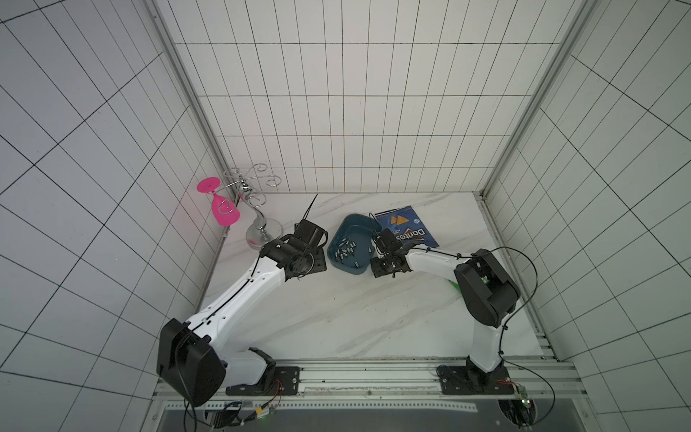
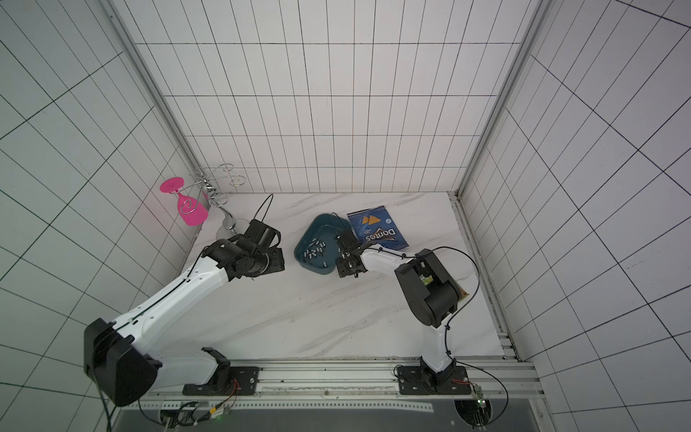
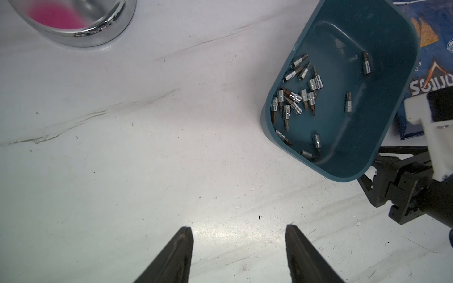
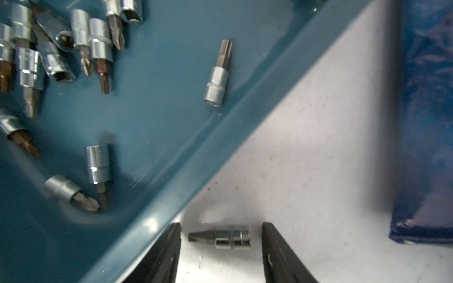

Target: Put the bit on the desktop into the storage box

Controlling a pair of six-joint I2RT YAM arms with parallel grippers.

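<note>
In the right wrist view one bit, silver with a darker tip, lies on the white desktop just outside the storage box. It is between the spread fingertips of my right gripper, and a gap shows on either side of it. The dark teal storage box holds several bits, most gathered at its left side in the left wrist view. Left of the box, my left gripper stands open over bare desktop with nothing between its fingers.
A blue snack bag lies right of the box, close behind the right gripper. At the back left stands a chrome rack with a pink glass. The front of the desktop is clear except for a green packet at the right, partly hidden under the right arm.
</note>
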